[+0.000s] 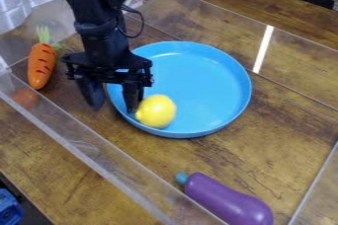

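The black robot gripper hangs down at the left edge of a blue plate, its lower parts around the plate's rim. A yellow object, round and smooth, lies in the plate just right of the gripper's fingertips. The fingers are open, with a clear gap between them. An orange toy carrot with a green top lies to the left of the gripper.
A purple toy eggplant lies at the lower right. Clear plastic walls run along the left, the bottom left and the right. The wooden table is bare right of the plate.
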